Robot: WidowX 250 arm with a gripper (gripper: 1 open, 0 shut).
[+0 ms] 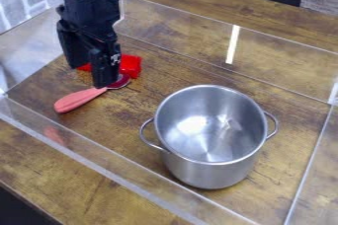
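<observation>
My black gripper (90, 69) hangs at the upper left above the wooden surface, open, with its lower end near a red object (129, 65) that lies partly behind it. Just below it lies a red-pink utensil (82, 99), its handle toward the lower left and its far end partly under the gripper. A large steel pot (211, 145) with two side handles stands at the right front. What lies between the fingers is hard to make out.
Clear barriers or edges run along the left, front and right of the wooden surface (185, 41). The area behind the pot is clear, apart from a white strip.
</observation>
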